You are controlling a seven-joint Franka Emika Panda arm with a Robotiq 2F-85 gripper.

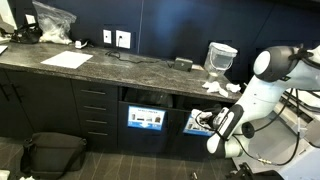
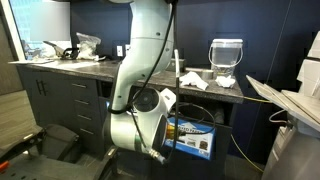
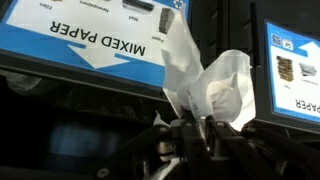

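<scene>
My gripper is shut on a crumpled white paper, which sticks up past the fingers in the wrist view. Behind it is the bin front with the blue and white MIXED PAPER sign; a dark opening lies below that sign in this view. A second blue-bordered sign shows at the right. In exterior view 1 the gripper is low in front of the right-hand sign, beneath the counter edge. Exterior view 2 has the arm covering the fingers.
Along the wall runs a dark counter bearing a clear bucket, crumpled white paper and a dark box. A black bag rests on the floor at left. The floor is mostly clear.
</scene>
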